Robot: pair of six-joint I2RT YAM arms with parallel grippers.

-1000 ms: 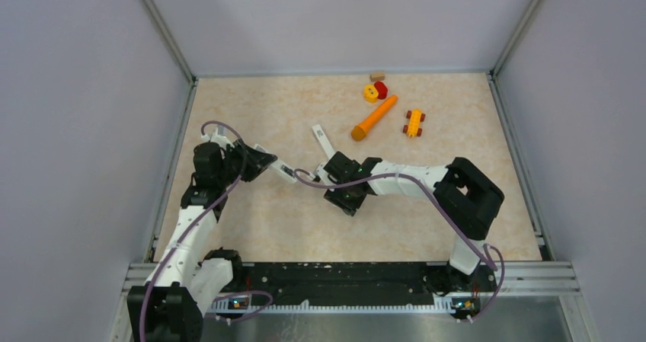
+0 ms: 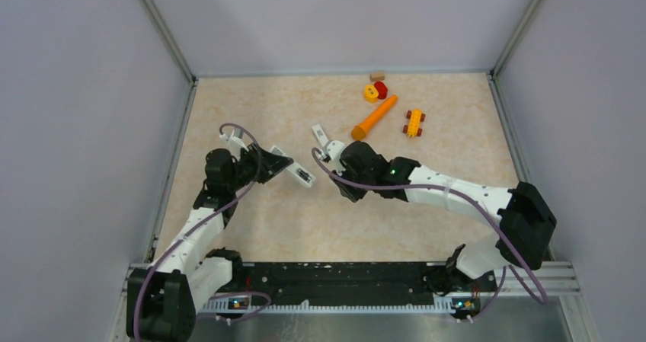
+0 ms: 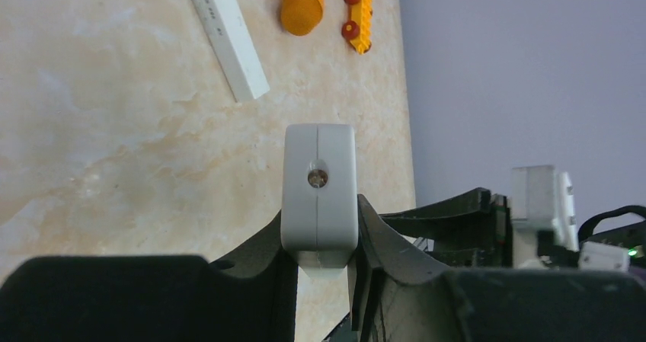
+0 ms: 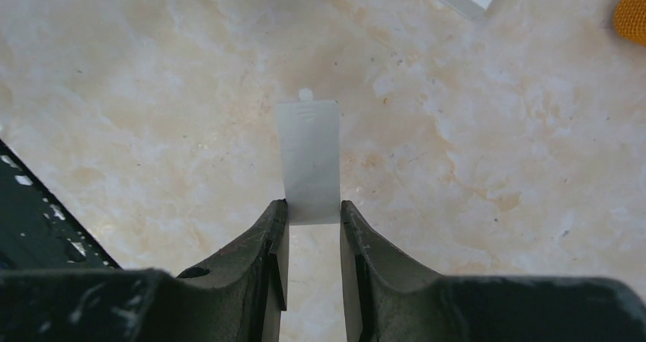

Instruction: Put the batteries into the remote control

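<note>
My left gripper (image 2: 272, 161) is shut on a white remote (image 2: 305, 176) (image 3: 318, 197), which sticks out toward the middle with a dark compartment showing in the top view. My right gripper (image 2: 344, 191) is shut on a flat pale battery cover (image 4: 308, 159), held over the table just right of the remote. A white bar (image 2: 318, 132) (image 3: 225, 41) lies on the table behind the grippers. I cannot make out loose batteries.
At the back right lie an orange cone (image 2: 373, 117), a yellow toy car (image 2: 414, 123), yellow (image 2: 370, 94) and red (image 2: 381, 88) pieces and a wooden block (image 2: 377, 76). The front middle of the table (image 2: 312, 235) is clear. Walls enclose the sides and back.
My right arm has swung right and toward the front, its gripper moving away from the remote. My left gripper has moved slightly right with the remote in it.
</note>
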